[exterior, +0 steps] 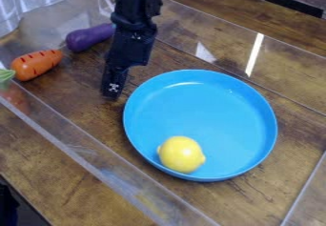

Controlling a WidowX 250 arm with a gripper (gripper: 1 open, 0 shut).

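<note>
The black gripper (112, 85) hangs low over the wooden table, just left of the blue plate's upper left side, shut with nothing visible between its fingers. A yellow lemon-like toy (181, 154) rests in the lower part of the blue plate (219, 115). An orange carrot (36, 64) lies at the left, apart from the gripper. A purple eggplant (88, 37) lies behind the gripper, to its upper left.
A green-topped item (6, 75) is cut off at the left edge. Clear plastic walls border the work area at the left and front. The wooden table is bare behind and right of the plate.
</note>
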